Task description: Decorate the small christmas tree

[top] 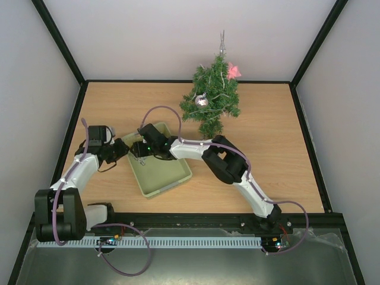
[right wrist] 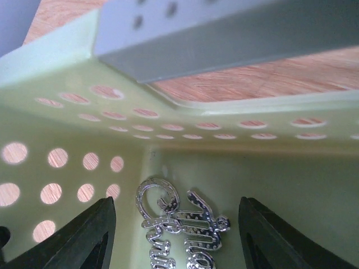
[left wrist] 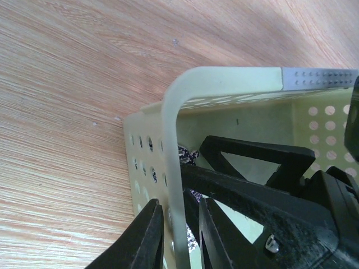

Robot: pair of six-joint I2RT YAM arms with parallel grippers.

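The small green Christmas tree (top: pixel 211 98) stands at the back, carrying a silver ball (top: pixel 201 101) and a pink star (top: pixel 233 71). A pale green bin (top: pixel 163 172) sits left of centre. Silver glittery ornaments (right wrist: pixel 185 227) lie in its corner. Over them my right gripper is open, its two fingers apart with the ornaments showing between and below. At the bin's left edge, my left gripper is part open, with one finger on each side of the bin's rim; whether they touch it I cannot tell.
The right gripper's black arm (left wrist: pixel 263 202) reaches into the bin close to my left fingers. Both grippers crowd the bin's left corner. Bare tabletop (top: pixel 273 142) lies on the right side, and the bin's near half is empty.
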